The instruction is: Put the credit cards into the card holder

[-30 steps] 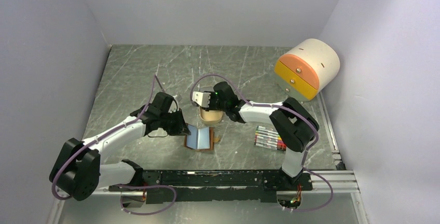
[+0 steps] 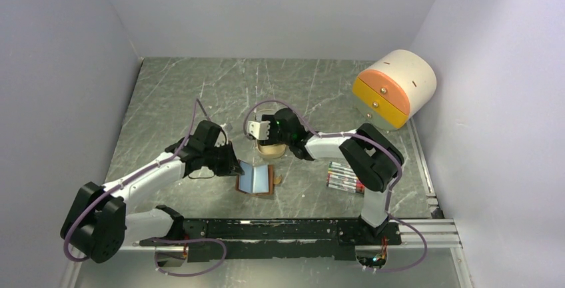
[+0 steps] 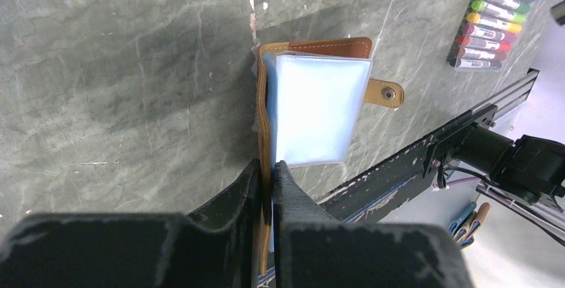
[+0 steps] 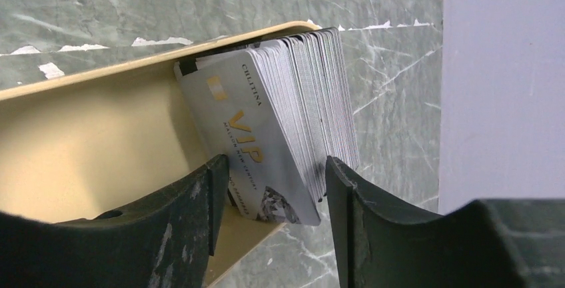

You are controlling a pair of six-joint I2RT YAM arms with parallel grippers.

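The brown card holder lies open on the table with clear sleeves showing. My left gripper is shut on one cover of it, the brown edge and sleeve standing between its fingers. In the right wrist view a thick stack of silver credit cards, the front one marked VIP, leans at one end of a beige box. My right gripper is part open around the stack's lower part, one finger close to the VIP card's face and the other beside the edges of the cards behind. Whether either finger touches is unclear.
A row of coloured markers lies to the right of the holder. At the back right stands a cream cabinet with orange and yellow drawers. The far left of the table is clear.
Over the box, my right gripper has shifted slightly. The left gripper and the card holder are almost still.
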